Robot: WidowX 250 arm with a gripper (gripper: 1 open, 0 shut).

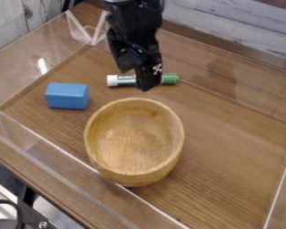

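The black gripper (140, 77) hangs above the middle of the table, open, its fingers pointing down over a white and green cylindrical object (164, 79) that lies behind it, partly hidden. A blue block (67, 96) lies to the left. A large tan oval bowl (133, 143) sits in front of the gripper, empty.
Bare wooden table (229, 152) is free on the right. Clear walls or rims border the table at the left and back. A black cable shows at the lower left corner.
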